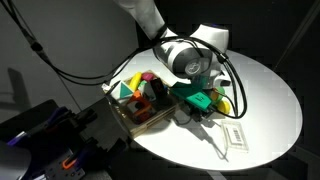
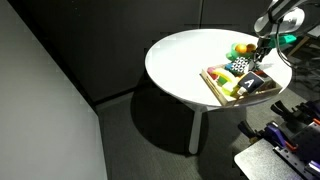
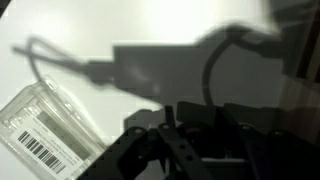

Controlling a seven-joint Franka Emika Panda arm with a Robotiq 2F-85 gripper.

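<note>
In exterior view 1 my gripper (image 1: 204,115) is low over the white table, just right of a wooden box (image 1: 150,122) of colourful toys. A clear package (image 1: 235,136) lies flat to its right. The wrist view has dark fingers (image 3: 168,118) at the bottom edge, above the white surface. Darkness hides the space between them, so their spread and any contents cannot be told. The same package (image 3: 48,140) shows its barcode at lower left there. In exterior view 2 the arm (image 2: 280,22) reaches in at the right, beyond the box (image 2: 226,100).
A yellow item (image 1: 224,106) sits close behind the gripper in exterior view 1. Orange and green items (image 2: 240,48) stand past the box in exterior view 2. The table (image 2: 180,65) is clear over its left side. Black cables loop around the arm.
</note>
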